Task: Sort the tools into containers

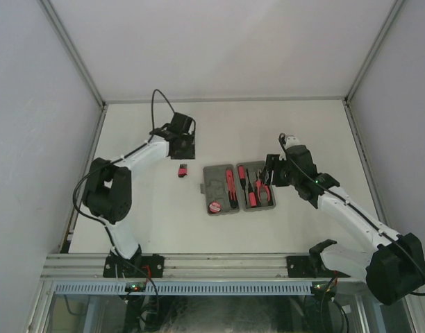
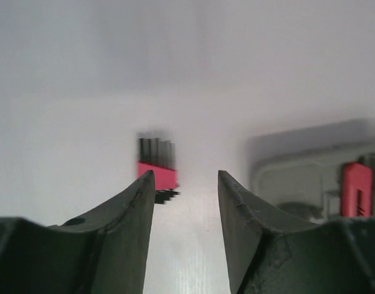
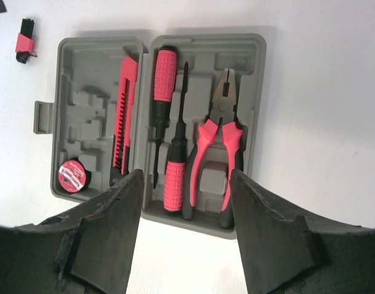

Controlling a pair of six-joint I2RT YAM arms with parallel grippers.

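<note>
A grey two-halved tool case [image 1: 216,180] lies open mid-table. It holds a red utility knife [image 3: 124,104], a round red tape [image 3: 71,176], two screwdrivers [image 3: 164,73] and pliers [image 3: 205,139]. A small red-and-black bit set [image 2: 157,174] lies on the table left of the case. My left gripper hangs above and just beyond it, part open with nothing between its fingers; the view is blurred. My right gripper stands open above the case's right half, holding nothing.
Bare white table [image 1: 233,125] surrounds the case on all sides. Walls and metal rails border the table.
</note>
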